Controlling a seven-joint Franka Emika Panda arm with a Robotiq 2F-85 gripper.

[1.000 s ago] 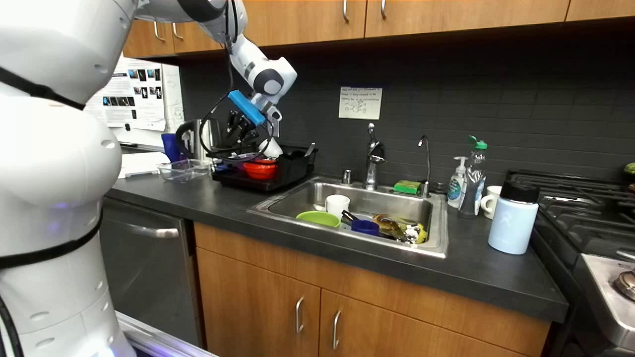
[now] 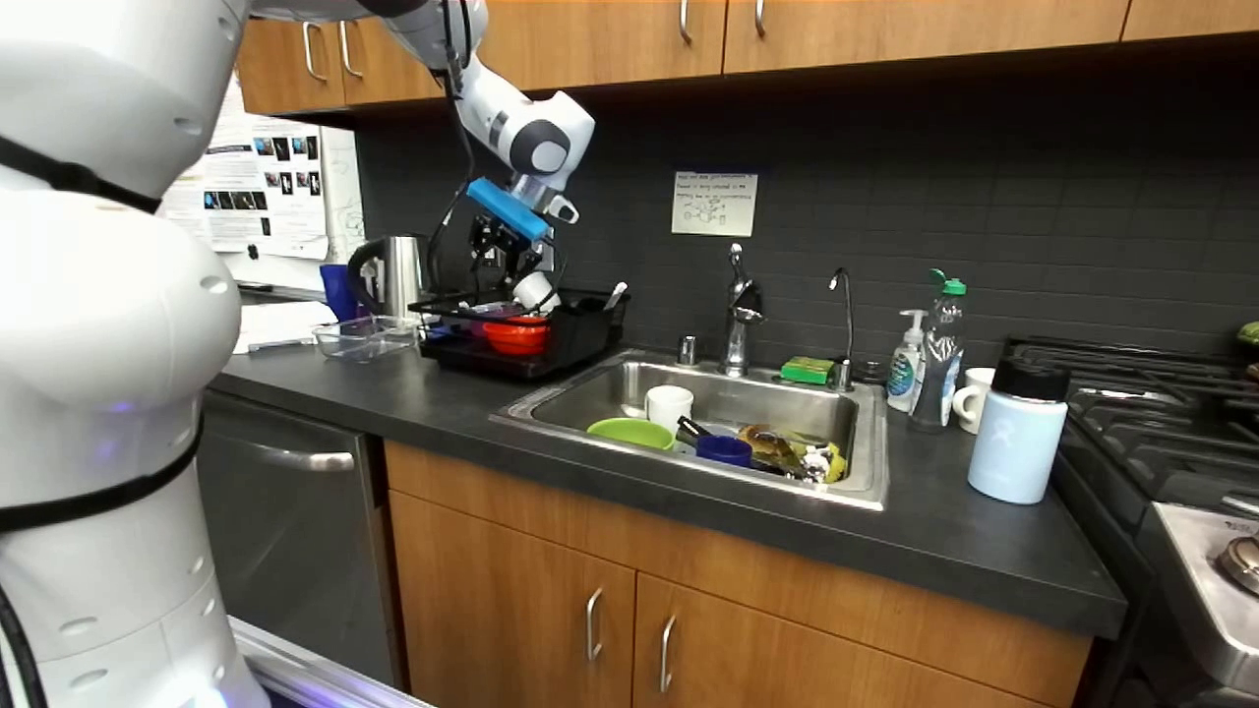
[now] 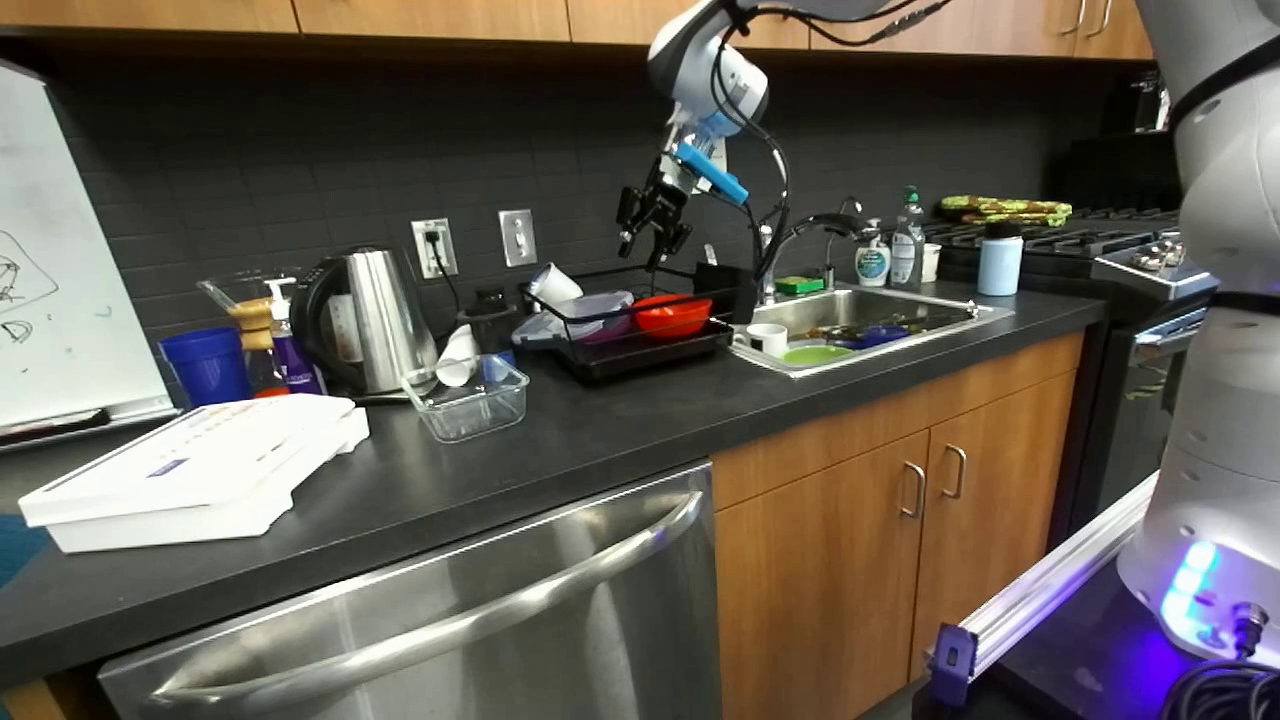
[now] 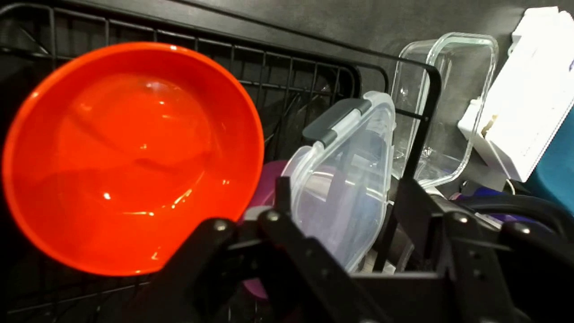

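In exterior view 2 my gripper (image 3: 648, 240) hangs above the black dish rack (image 3: 648, 360), its fingers spread with nothing seen between them. An orange-red bowl (image 4: 134, 156) sits in the rack, left of my fingers in the wrist view. Beyond the gap between the fingers leans a clear plastic lid (image 4: 344, 183) with a grey clip; whether they touch it I cannot tell. Part of a purple item (image 4: 267, 183) shows between bowl and lid. A white cup (image 3: 554, 286) is tilted at the rack's back corner.
A glass container (image 3: 474, 402) stands left of the rack, near the steel kettle (image 3: 390, 318) and a white box (image 3: 204, 462). The sink (image 2: 868, 437) on the right holds a white mug (image 2: 669, 406), a green bowl (image 2: 631, 433) and other dishes.
In exterior view 1 my gripper has shifted a little to the right and slightly up over the rack. The dishes there look unmoved.
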